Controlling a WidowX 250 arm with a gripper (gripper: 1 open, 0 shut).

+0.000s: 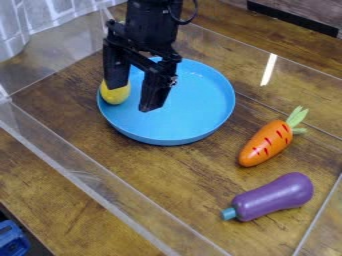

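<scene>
A black robot gripper hangs from the top over a blue plate, open, its two fingers apart on either side. Its left finger is beside a yellow object at the plate's left edge, partly covering it. Whether they touch is not clear.
An orange toy carrot lies right of the plate, and a purple toy eggplant lies below it. A blue item shows at the bottom-left corner. The lower middle of the wooden table is clear.
</scene>
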